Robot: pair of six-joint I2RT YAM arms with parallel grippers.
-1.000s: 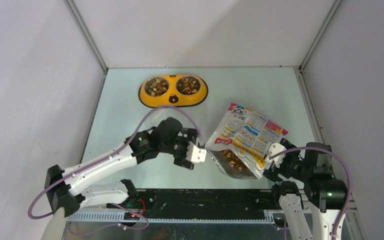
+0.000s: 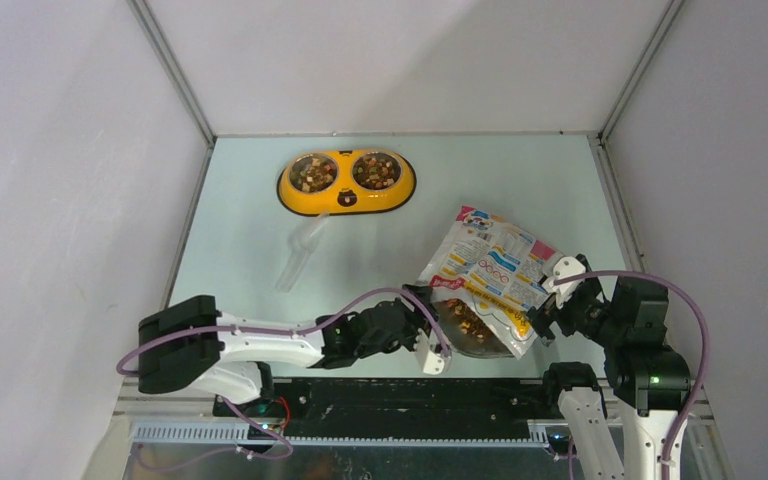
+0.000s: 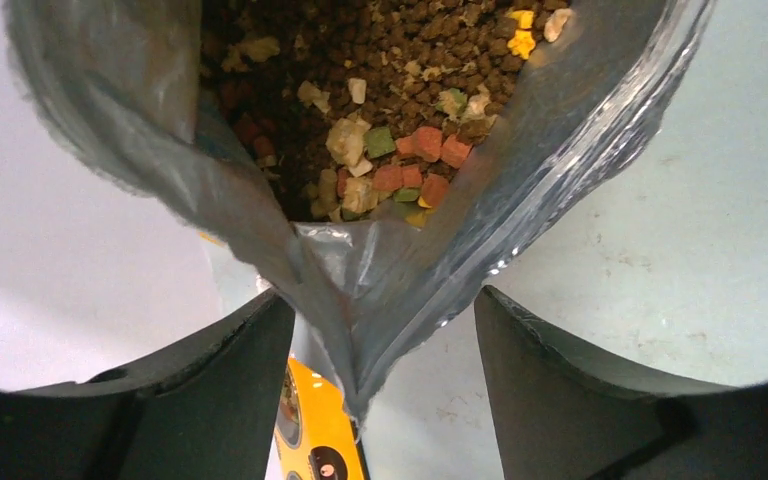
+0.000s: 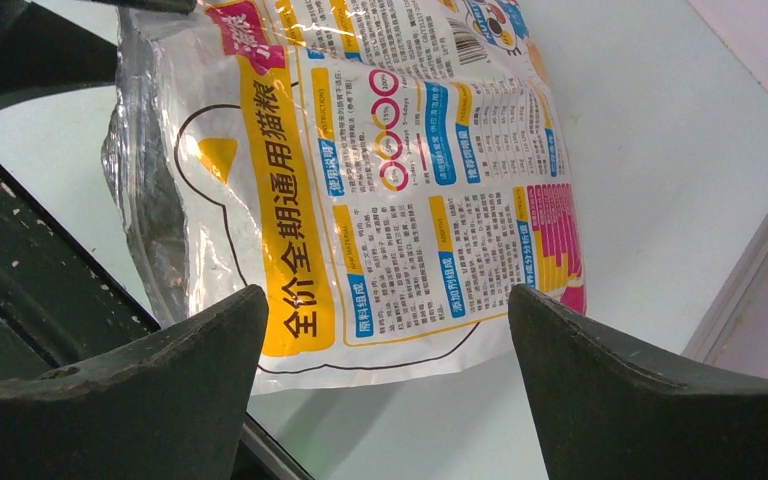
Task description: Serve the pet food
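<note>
An open pet food bag (image 2: pixel 497 262) stands at the right of the table, its mouth showing kibble (image 3: pixel 390 120) with coloured bits. My left gripper (image 2: pixel 422 320) is at the bag's left edge; in the left wrist view its fingers are part open either side of the folded silver rim (image 3: pixel 360 330), without a clear grip. My right gripper (image 2: pixel 545 325) is open at the bag's right side, over the printed front (image 4: pixel 380 230). A yellow double bowl (image 2: pixel 347 199) at the back holds food in both compartments. A clear scoop (image 2: pixel 300 250) lies on the table at middle left.
The table (image 2: pixel 230 230) is otherwise clear at the left and back right. Walls enclose it on the back and both sides, and a black strip (image 2: pixel 400 405) runs along its front edge.
My left gripper has moved right and down to the bag's left edge, uncovering the scoop. The right gripper has shifted slightly upward in the top view. The bowl is unchanged.
</note>
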